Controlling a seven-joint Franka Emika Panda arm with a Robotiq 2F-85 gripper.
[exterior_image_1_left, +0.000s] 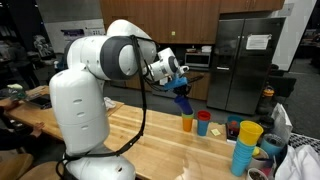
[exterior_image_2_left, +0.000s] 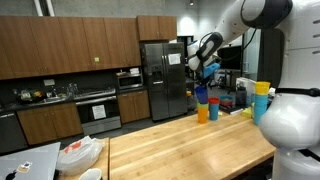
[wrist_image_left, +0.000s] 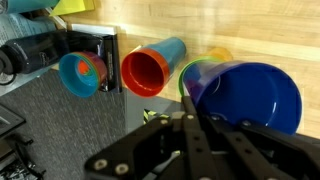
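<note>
A blue cup (exterior_image_1_left: 183, 104) hangs tilted from my gripper (exterior_image_1_left: 180, 92), which is shut on its rim. In the wrist view, the blue cup (wrist_image_left: 258, 95) shows its open mouth, with its wall between the fingers. Just below it in the first exterior view is an orange cup (exterior_image_1_left: 187, 125), with a yellow-green cup (exterior_image_1_left: 187, 115) at its top. In the wrist view, the blue cup partly covers the green rim (wrist_image_left: 184, 82). Whether the blue cup touches those cups cannot be told. A red cup (exterior_image_1_left: 203, 122) stands to their right.
Stacked blue cups topped by a yellow one (exterior_image_1_left: 247, 133) stand at the right, near a bin of coloured cups (exterior_image_1_left: 270, 146). More cups (wrist_image_left: 82, 72) lie beyond the red one. The table's middle is clear, and a white bag lies at its left.
</note>
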